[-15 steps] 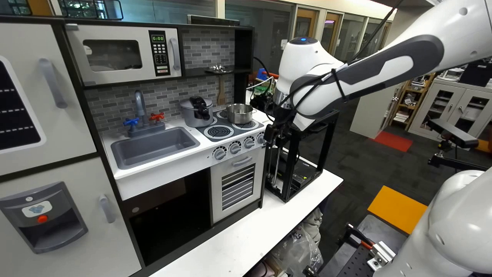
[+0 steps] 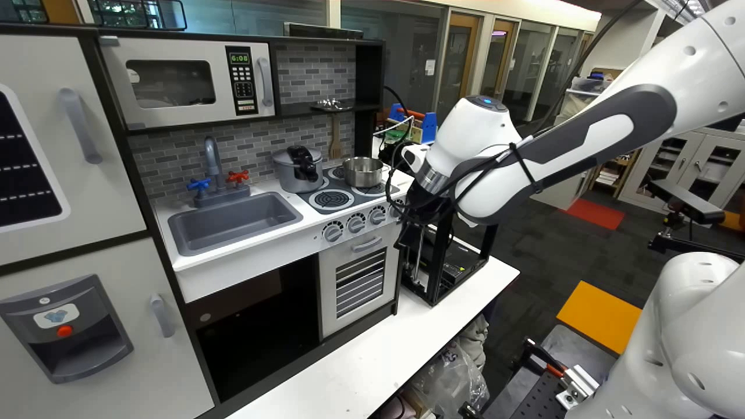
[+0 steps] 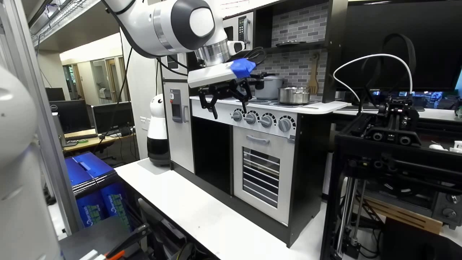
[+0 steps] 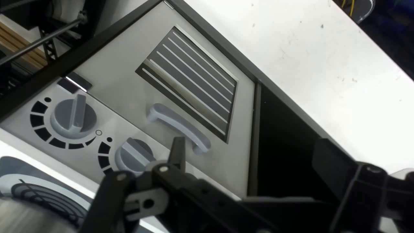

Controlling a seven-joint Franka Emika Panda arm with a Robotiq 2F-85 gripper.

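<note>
My gripper point(image 3: 230, 112) hangs in front of the toy kitchen, its fingertips reaching below the counter edge in exterior view 2. Its black fingers are spread apart and hold nothing. In the wrist view the left finger point(image 4: 177, 152) appears just beside the grey oven handle point(image 4: 180, 127); whether they touch cannot be told. The right finger point(image 4: 330, 165) shows against the dark open compartment point(image 4: 289, 147). The oven door point(image 2: 359, 279) is closed. On the stove stand a grey lidded pot point(image 2: 298, 171) and a metal pot point(image 2: 363, 171). The fingers are hard to make out in exterior view 1.
Stove knobs point(image 3: 249, 117) line the front panel. A black-framed machine point(image 2: 447, 258) stands right of the kitchen in exterior view 1. The white tabletop point(image 3: 195, 208) in front is mostly bare. A grey sink point(image 2: 234, 222) lies left of the stove.
In exterior view 1 the arm's wrist has moved down and to the right, and it leans more. The pots and the oven door look the same.
</note>
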